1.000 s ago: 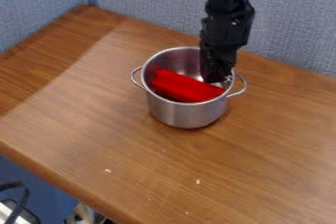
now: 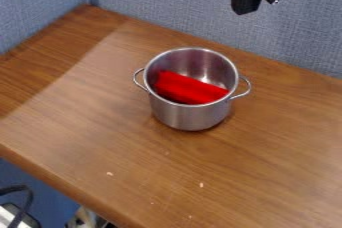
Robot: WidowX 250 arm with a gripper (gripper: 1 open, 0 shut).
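A silver pot (image 2: 190,118) with two loop handles stands upright on the wooden table. A red cylindrical object (image 2: 190,89) lies inside it, tilted along the pot's floor. My black gripper (image 2: 246,4) is high above and right of the pot, at the top edge of the view; its fingers look close together, with nothing visible between them.
The wooden table (image 2: 94,132) is otherwise clear around the pot. Grey padded walls (image 2: 160,7) border it at the back and left. Dark cables (image 2: 16,194) show at the lower left, off the table.
My gripper has risen from the pot's right rim to high above it, moving slightly right. The pot and the red object look unchanged.
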